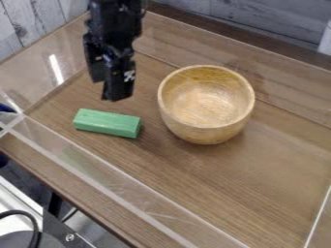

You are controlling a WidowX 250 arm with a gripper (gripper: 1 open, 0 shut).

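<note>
My black gripper (111,68) hangs over the upper left of the table, left of a wooden bowl (206,103) and above a green block (108,123). It is open, its two fingers pointing down, with nothing visible between them. The bowl is empty. The block lies on the wooden table, left of the bowl and apart from it.
The wooden table (258,184) is clear at the front and right. A dark cable shows at the bottom left corner. The table's left edge runs along the upper left.
</note>
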